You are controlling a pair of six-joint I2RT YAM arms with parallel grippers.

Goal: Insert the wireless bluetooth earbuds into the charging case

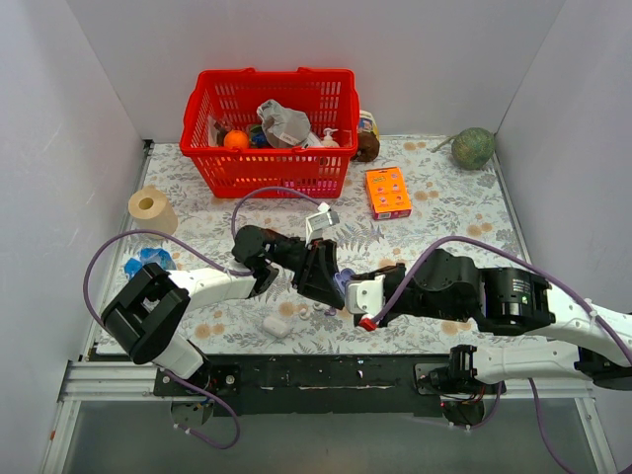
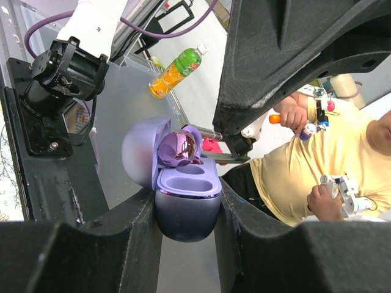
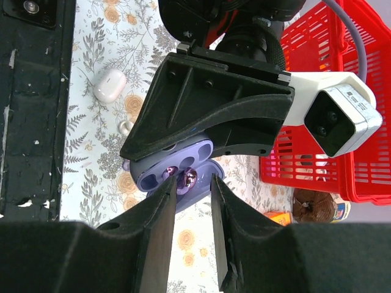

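Observation:
My left gripper is shut on the lavender charging case [image 2: 187,180], whose lid stands open. Inside the case a shiny purple earbud [image 2: 177,148] sits tilted by the lid, with an empty oval slot in front of it. Glossy earbud parts [image 3: 190,177] also show in the case in the right wrist view. My right gripper is open, its fingertips close in front of the case and to either side of the earbud; whether they touch it I cannot tell. From above, both grippers meet over the table, hiding most of the case [image 1: 343,280].
On the patterned table lie a white case [image 1: 277,326] and a small white piece [image 3: 125,127]. Behind stand a full red basket [image 1: 267,178] and an orange box [image 1: 388,193]. A paper roll [image 1: 152,211] is at left; on the right rear table lies a green gourd.

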